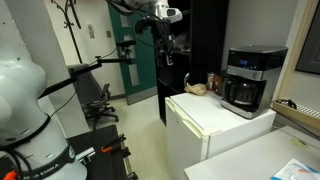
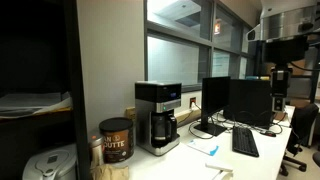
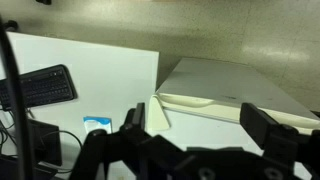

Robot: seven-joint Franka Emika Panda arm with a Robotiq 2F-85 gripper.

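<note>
My gripper is open in the wrist view, its black fingers wide apart with nothing between them. It hangs high at the back in exterior view 1 and at the right edge in exterior view 2, clear of every surface. A black and silver coffee maker (image 1: 249,80) with a glass carafe stands on a white cabinet (image 1: 208,116). In the wrist view, a white table (image 3: 90,75) bears a black keyboard (image 3: 48,87) and a blue and white packet (image 3: 97,126).
Beside the coffee maker are a dark canister (image 2: 116,138) and a silver-white appliance (image 2: 50,165). Monitors (image 2: 249,101) line the table's far side. An office chair (image 1: 96,105) stands on the floor. Much of the table's front is bare.
</note>
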